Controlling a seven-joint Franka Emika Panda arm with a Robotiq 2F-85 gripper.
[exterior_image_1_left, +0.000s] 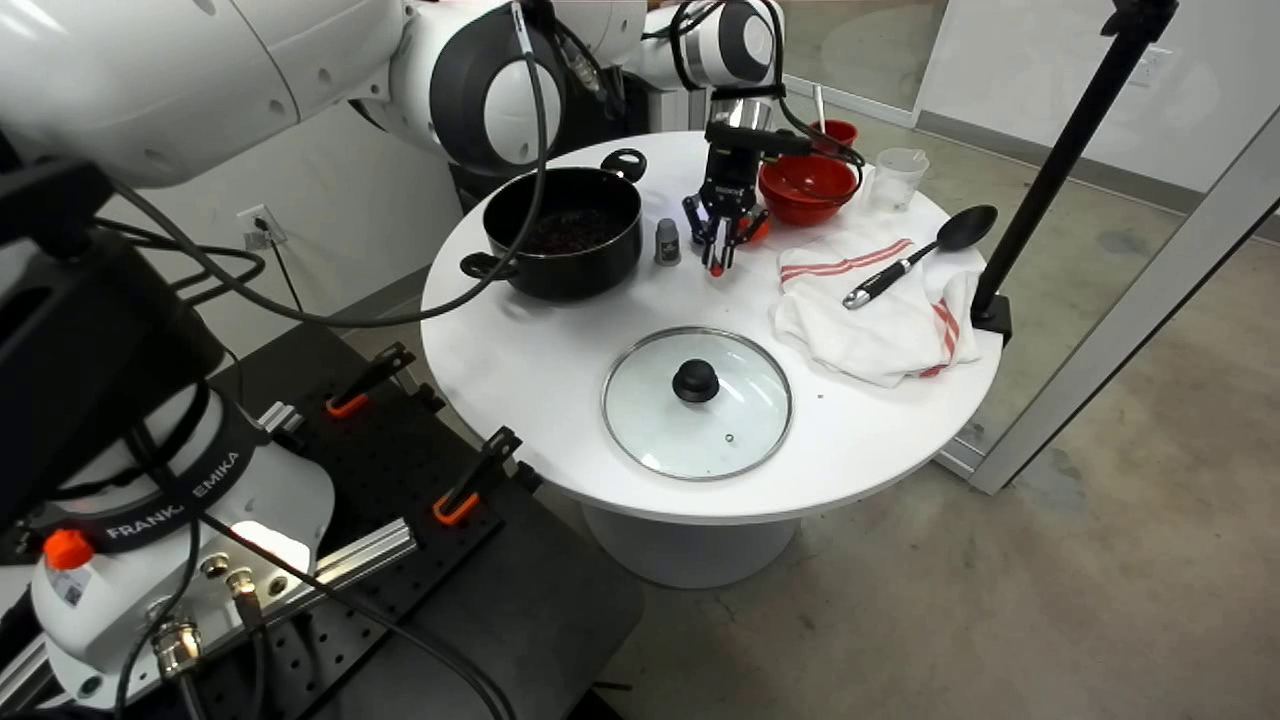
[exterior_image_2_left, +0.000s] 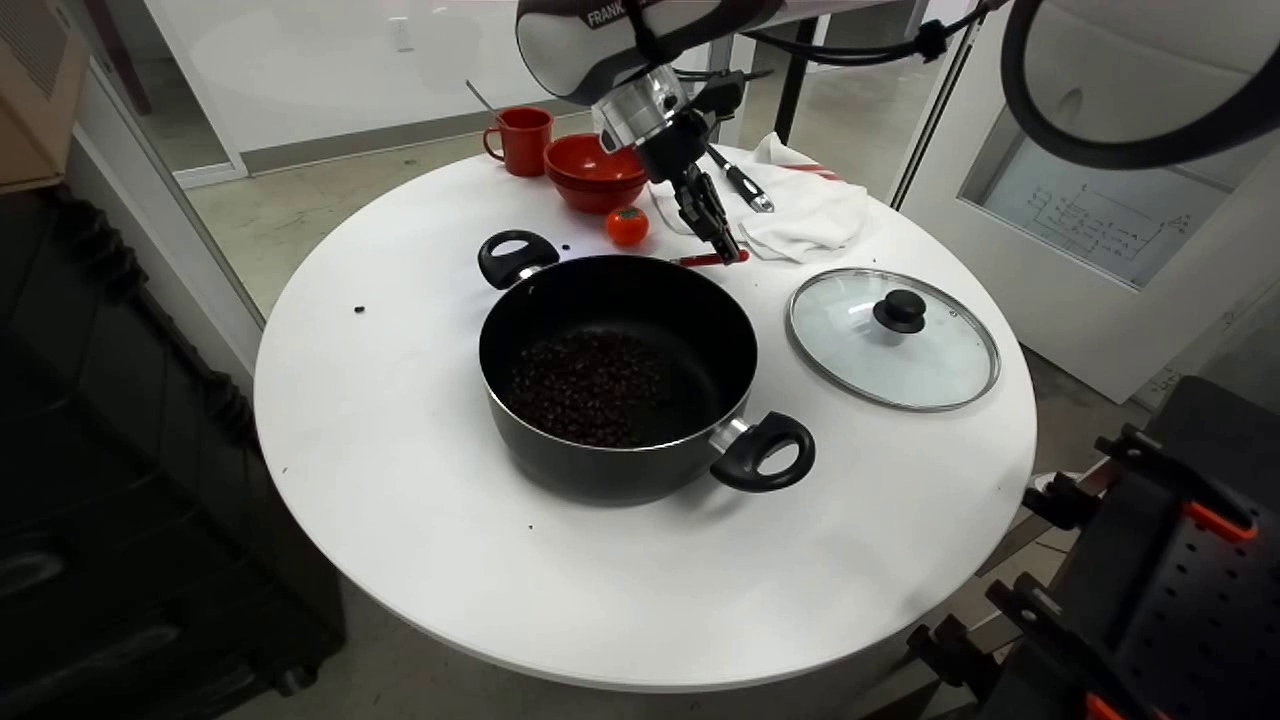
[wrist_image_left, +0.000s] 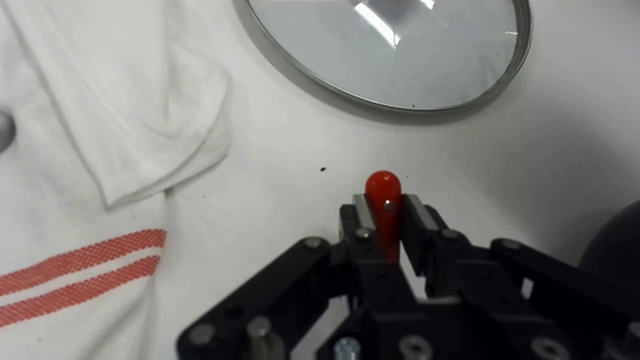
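In the wrist view my gripper is shut on a slim red handle (wrist_image_left: 384, 185), whose rounded end sticks out past the fingertips. The rest of that utensil is hidden by the fingers. Exterior view 2 shows the red handle (exterior_image_2_left: 708, 258) lying roughly level behind the pot's rim, crossing my gripper (exterior_image_2_left: 728, 252). Whether it touches the table is unclear. In exterior view 1 the gripper (exterior_image_1_left: 717, 250) points down between the small grey shaker (exterior_image_1_left: 667, 242) and the folded towel (exterior_image_1_left: 840, 330), with a tomato (exterior_image_1_left: 756, 228) partly hidden behind it.
The black pot (exterior_image_2_left: 618, 468) holds dark beans. Its glass lid (exterior_image_1_left: 654, 420) lies flat nearer the robot's base. Behind the gripper stand red bowls (exterior_image_2_left: 594, 174) and a red mug (exterior_image_2_left: 524, 142). A black spoon (exterior_image_1_left: 963, 228) rests on the towel. The table's near side is clear.
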